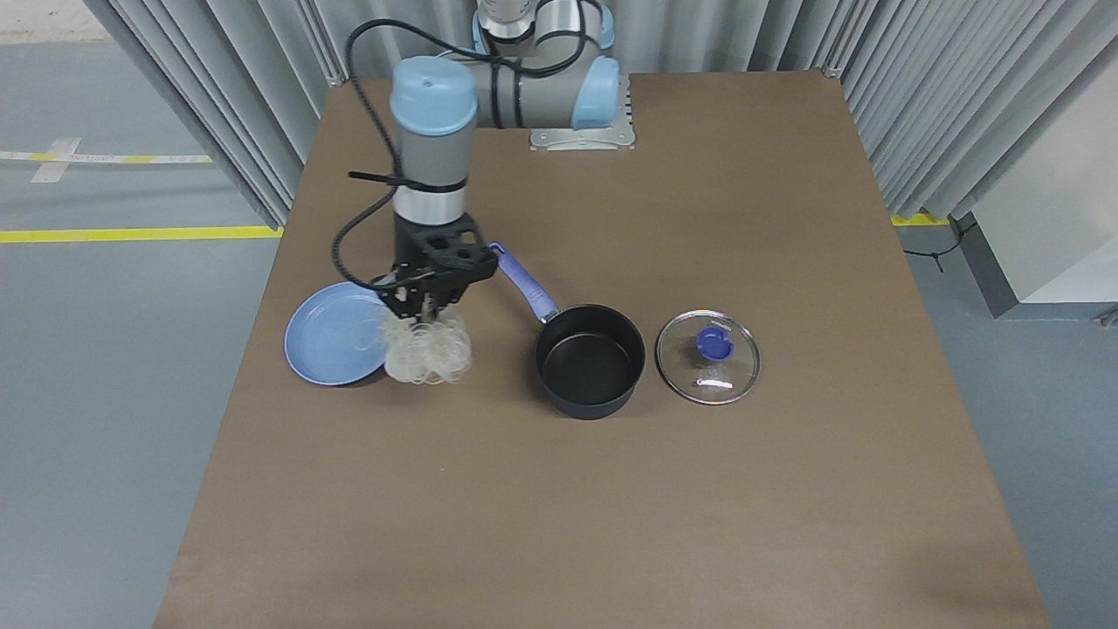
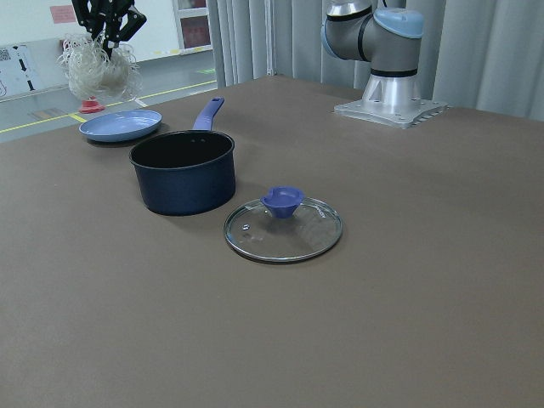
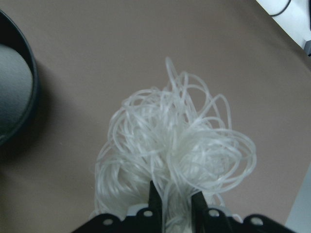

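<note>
My gripper is shut on a bundle of white stringy noodle-like strands (image 1: 427,351), lifted above the table beside the blue plate (image 1: 330,335); the strands (image 2: 99,72) hang high in the left view. A dark saucepan (image 1: 587,356) with a purple handle sits to the right of the bundle; its rim shows at upper left of the wrist view. A glass lid (image 1: 713,372) with a blue knob lies to the right of the pan.
The brown table (image 1: 629,503) is clear in front and to the right. The plate is near the left edge. The arm's base plate is at the back.
</note>
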